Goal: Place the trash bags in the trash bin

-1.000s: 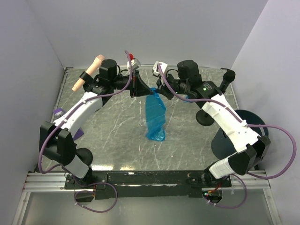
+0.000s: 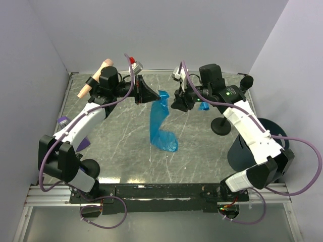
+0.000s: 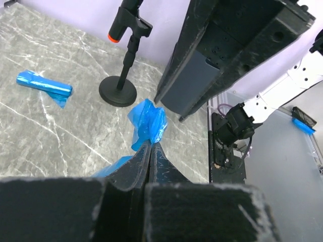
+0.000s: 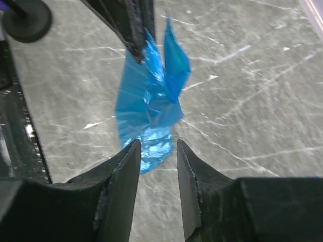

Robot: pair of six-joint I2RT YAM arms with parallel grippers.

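A blue trash bag [image 2: 158, 120] hangs stretched down toward the marble table, its top end pinched by my left gripper [image 2: 159, 98]. In the left wrist view the left fingers [image 3: 151, 166] are closed with the crumpled bag end sticking out past their tips. My right gripper is open, apart from the bag, with nothing between its fingers; the bag shows beyond them in the right wrist view. A blue roll [image 3: 44, 84] lies on the table with a loose flap. The dark trash bin [image 2: 239, 155] stands at the right, partly hidden by the right arm.
A microphone on a round-based stand [image 2: 221, 126] stands partly beneath the right arm, to the back left of the bin. At the left are a beige cylinder [image 2: 96, 78], a purple object [image 2: 83, 144] and another round base [image 2: 91, 168]. The table's front middle is clear.
The right gripper was shut on the bag beside the left gripper; it has opened and drawn back to the right. The left gripper shifted slightly left with the bag.
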